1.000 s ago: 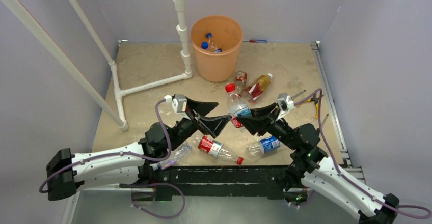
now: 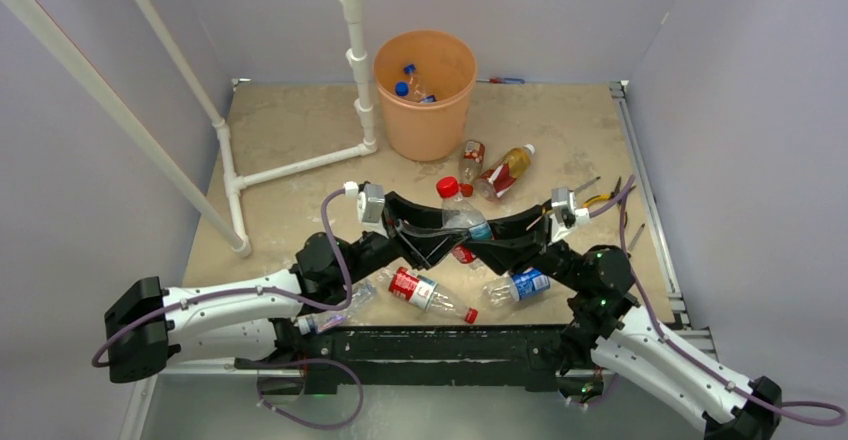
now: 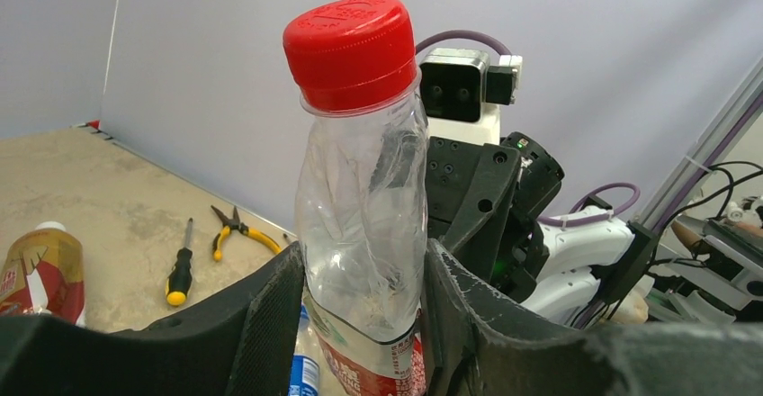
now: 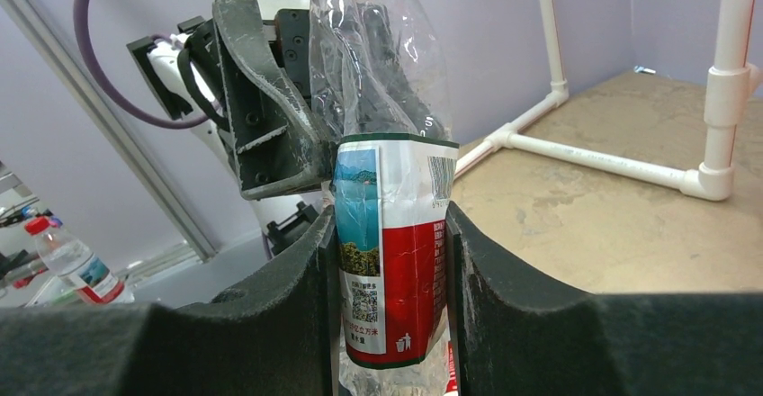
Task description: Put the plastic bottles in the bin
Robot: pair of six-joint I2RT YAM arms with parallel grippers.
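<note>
An upright clear bottle with red cap (image 2: 450,192) (image 3: 360,207) (image 4: 387,252) is held by my right gripper, shut on its label. My left gripper is around the same bottle from the other side, its fingers close to or against it; whether it is shut is hard to tell. The orange bin (image 2: 425,120) at the back holds blue-capped bottles. On the table lie a red-capped bottle (image 2: 440,300), a blue-label bottle (image 2: 515,287), a yellow bottle (image 2: 506,172), a small red-label bottle (image 2: 472,160) and a clear bottle (image 2: 345,305).
White pipe framework (image 2: 300,165) stands left of the bin. A screwdriver (image 3: 180,270) and pliers (image 3: 256,234) lie at the table's right side. The back left of the table (image 2: 290,120) is bare.
My left gripper has moved rightward onto the bottle, closing the gap to my right gripper. The bottle and right gripper have shifted slightly.
</note>
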